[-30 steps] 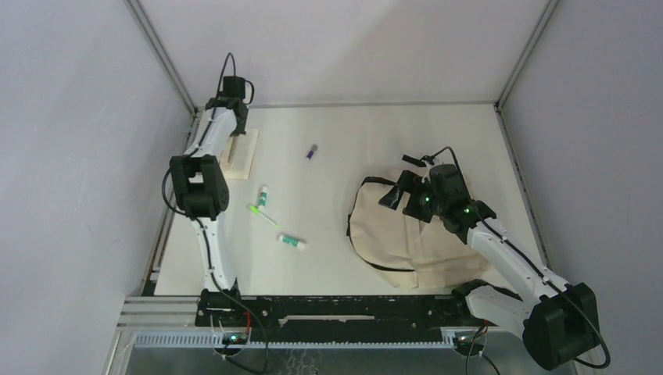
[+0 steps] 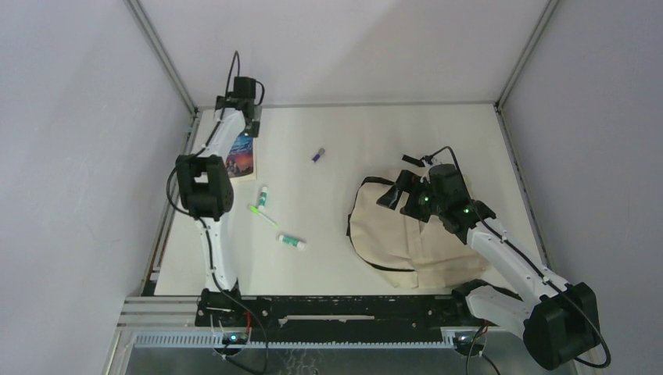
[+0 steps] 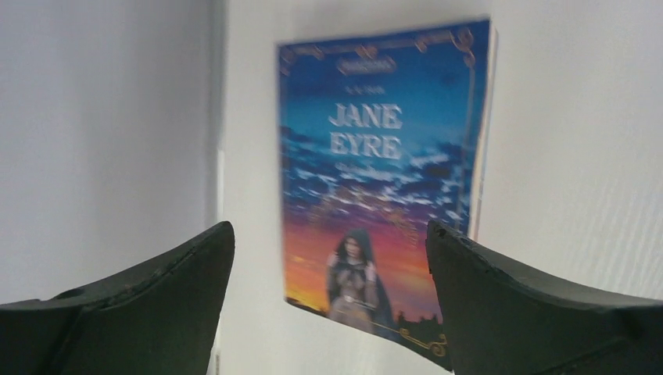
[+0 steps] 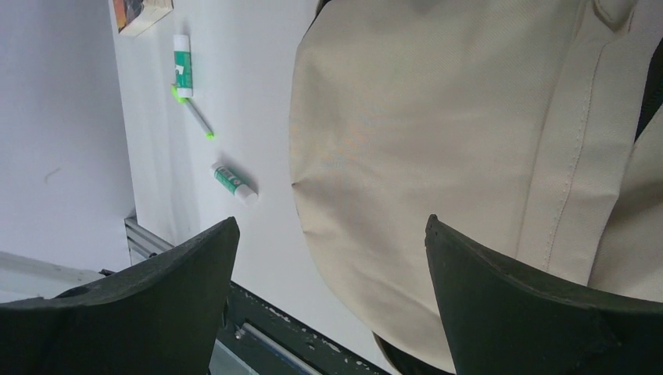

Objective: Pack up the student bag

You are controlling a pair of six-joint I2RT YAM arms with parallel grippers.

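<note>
My left gripper hangs open over the Jane Eyre book [image 2: 241, 162], whose blue-orange cover [image 3: 367, 180] faces up at the back left. A beige cloth bag [image 2: 383, 234] lies flat at the right, with my right gripper open above it and the bag's fabric [image 4: 406, 141] below. Two glue sticks [image 2: 291, 241], a green highlighter [image 2: 266, 216] and a small purple-and-grey object [image 2: 318, 155] lie between book and bag.
White walls border the table [image 2: 328, 125] at left, back and right, with a dark rail along the front edge. The centre of the table is largely clear.
The book showed a pale face a second ago and now shows its cover. My left arm moved slightly right over the book. The small purple object shifted slightly right.
</note>
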